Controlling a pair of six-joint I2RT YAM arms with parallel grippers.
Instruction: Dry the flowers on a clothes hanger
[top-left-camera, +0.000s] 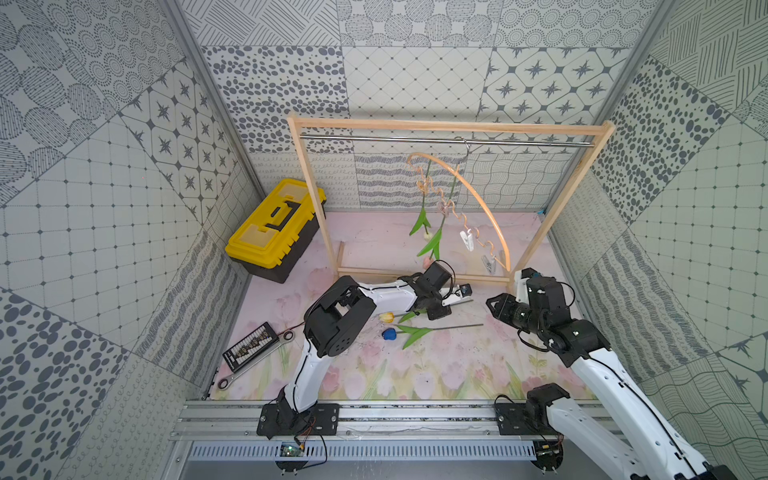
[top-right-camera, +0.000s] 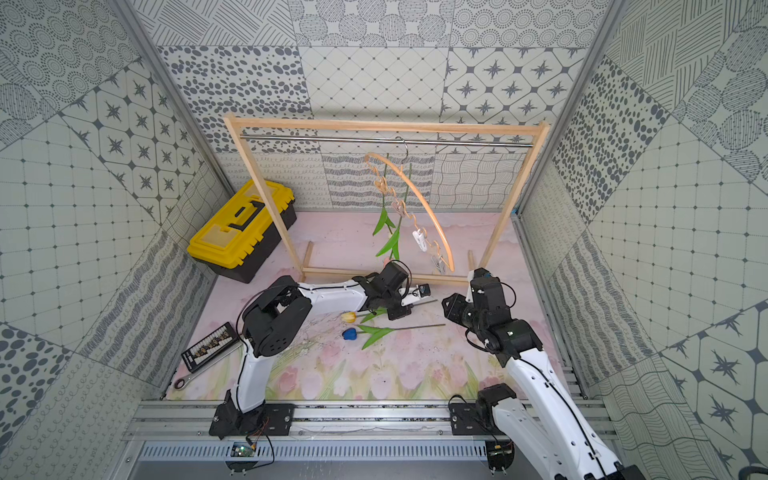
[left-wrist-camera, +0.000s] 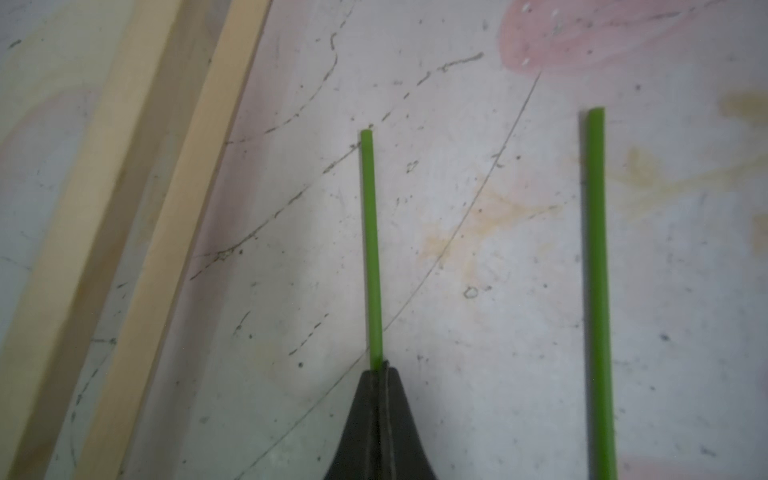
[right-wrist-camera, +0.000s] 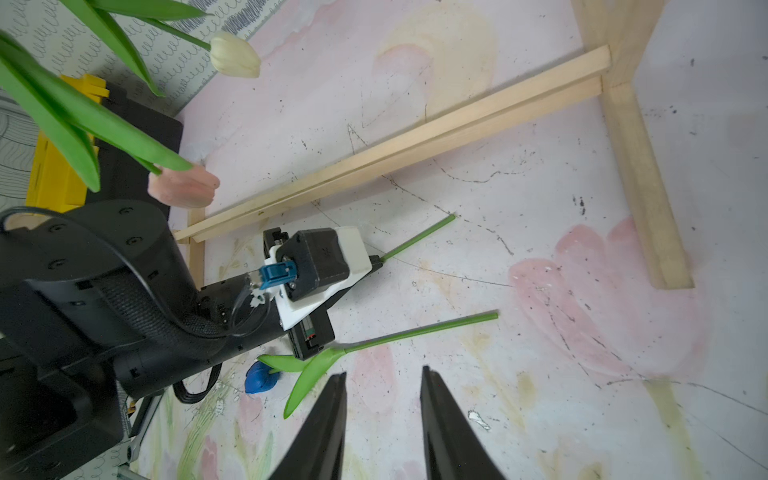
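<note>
A yellow tulip is at the front of the rack, its green stem running into the tips of my left gripper; the fingers are shut on it. Close by, a blue tulip lies on the table, stem pointing right. The orange clothes hanger hangs askew from the metal rod. From its clips hang a white tulip and a pink tulip, heads down. A white clip and a grey clip are empty. My right gripper is open and empty, right of the flowers.
The wooden rack's lower bar crosses behind the left gripper. A yellow-black toolbox stands at the back left. A boxed set and a wrench lie front left. The table's front middle is clear.
</note>
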